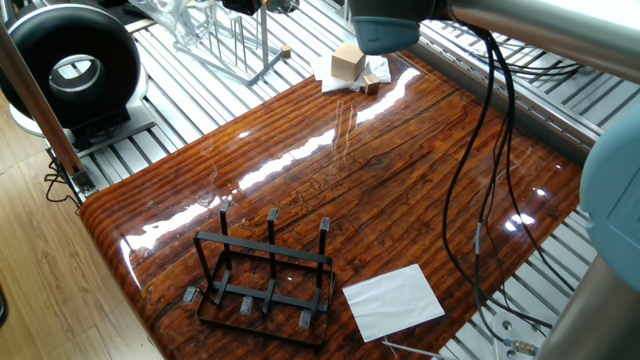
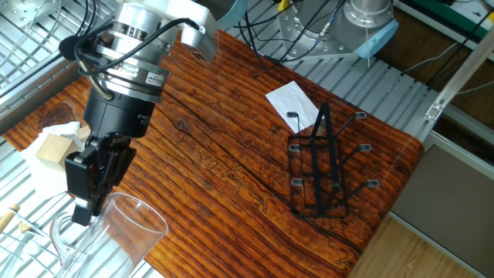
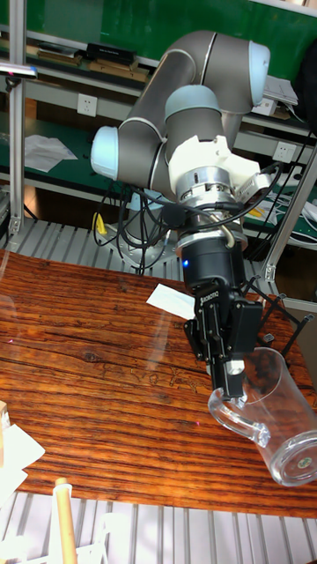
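Observation:
A clear mug (image 3: pixel 289 419) hangs tilted in the air, its base towards the camera in exterior view 3. My gripper (image 3: pixel 228 391) is shut on the mug near the top of the handle; the exact contact is hard to make out through the transparent wall. From exterior view 2, the gripper (image 2: pixel 89 214) points down at the mug (image 2: pixel 127 238), which reaches the lower frame edge. Only part of the mug (image 1: pixel 178 15) shows in exterior view 1, at the top. A black rack (image 1: pixel 265 270) with upright prongs stands on the wooden table (image 1: pixel 300 200).
White paper (image 1: pixel 395 302) lies beside the rack. A wooden block (image 1: pixel 347 62) and a smaller one sit on white wrapping at the table edge. A wire rack (image 1: pixel 240 50) stands beyond the table. Mid-table is bare. Cables (image 1: pixel 490 150) hang below the arm.

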